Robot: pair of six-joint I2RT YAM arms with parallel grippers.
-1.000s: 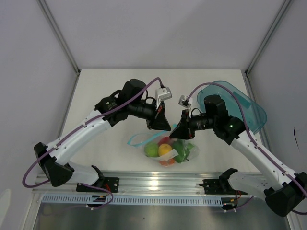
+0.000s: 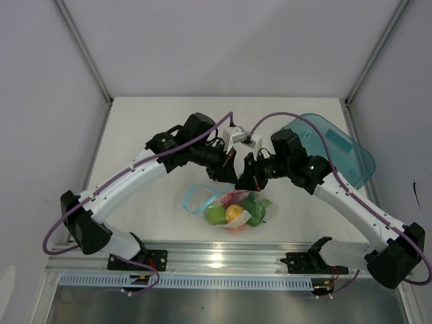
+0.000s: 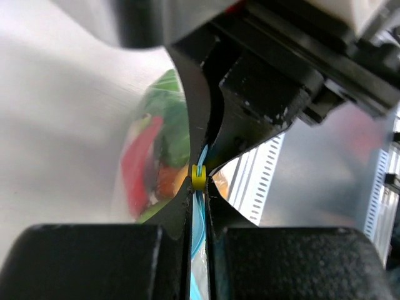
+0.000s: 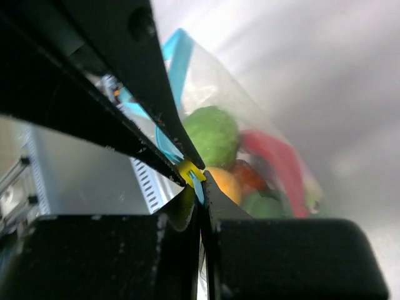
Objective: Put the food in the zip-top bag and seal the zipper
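The clear zip top bag [image 2: 223, 206] with blue top strip sits at the table's front middle, holding green, yellow and red food [image 2: 235, 213]. My two grippers meet over it. My left gripper is shut on a small yellow piece [image 3: 199, 177], likely the zipper slider, on the bag's blue zipper edge. My right gripper is shut at that same spot, the blue strip at its tips; whether it holds it is hard to tell.
A translucent teal tray [image 2: 337, 152] stands at the right of the table. The left and back of the white table [image 2: 142, 121] are clear.
Both grippers have drawn together over the bag, the right one moving left. The bag's blue edge has lowered and bends with them.
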